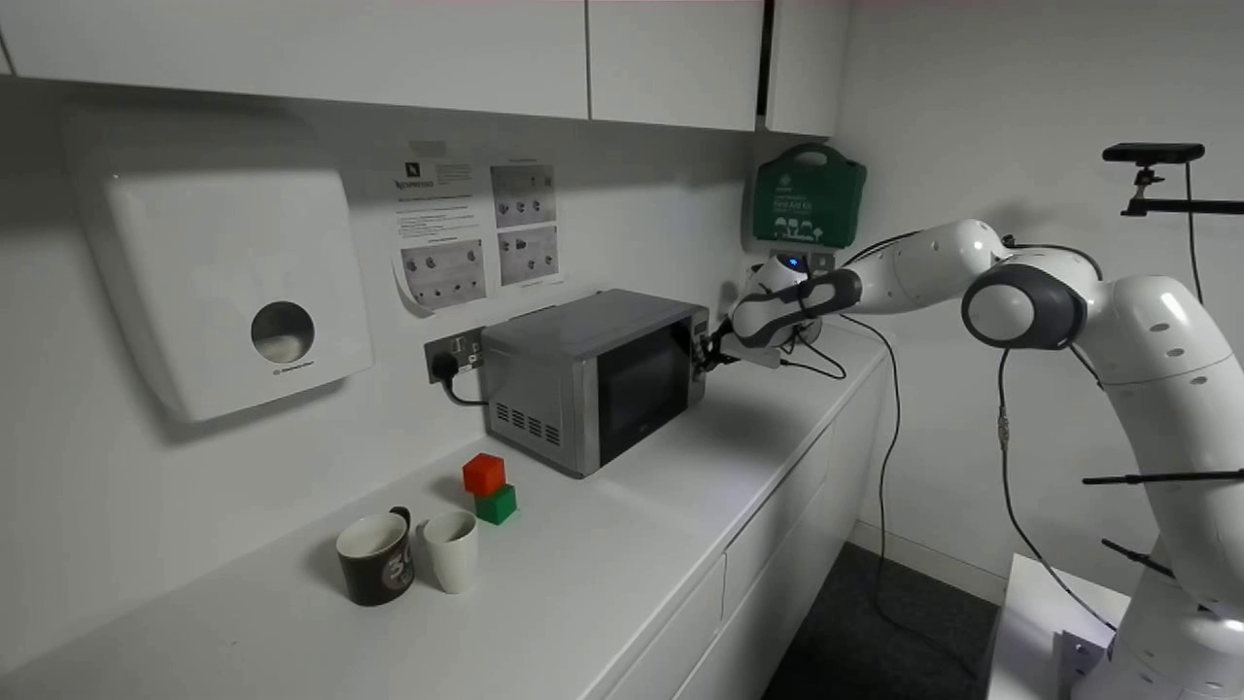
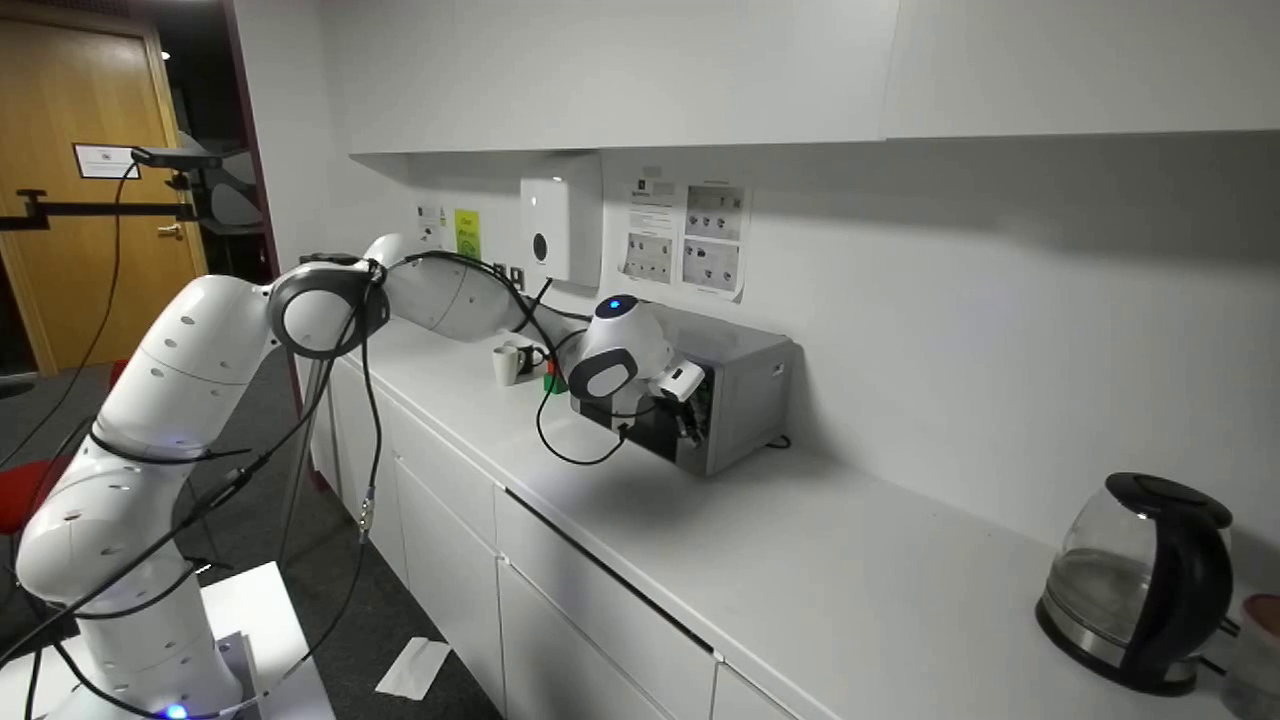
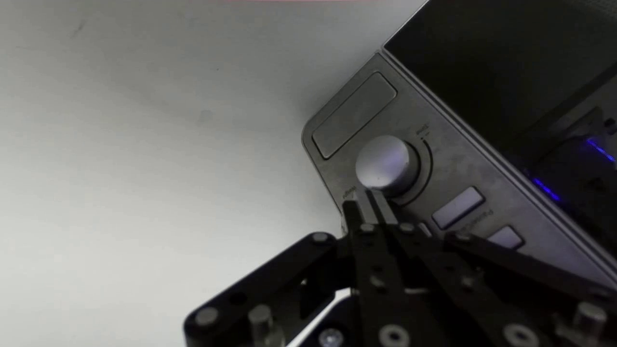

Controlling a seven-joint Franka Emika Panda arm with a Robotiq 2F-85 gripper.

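A grey microwave [image 1: 548,338] with a dark glass door stands against the wall on the white counter. In the wrist view its control panel [image 3: 399,110] carries a round silver knob [image 3: 382,164] and pale buttons [image 3: 458,207]. My gripper is shut, its two slim fingertips side by side with nothing showing between them. They lie at the knob's lower edge in that view; whether they touch it I cannot tell. Both exterior views place the gripper close against the panel end of the microwave, its fingers partly hidden there.
A red block [image 1: 484,473] sits on a green block [image 1: 497,504] near a white mug [image 1: 452,553] and a black mug [image 1: 378,564]. A glass kettle [image 2: 1116,588] stands at the counter's other end, with bare counter between it and the microwave. Cables hang from my arm.
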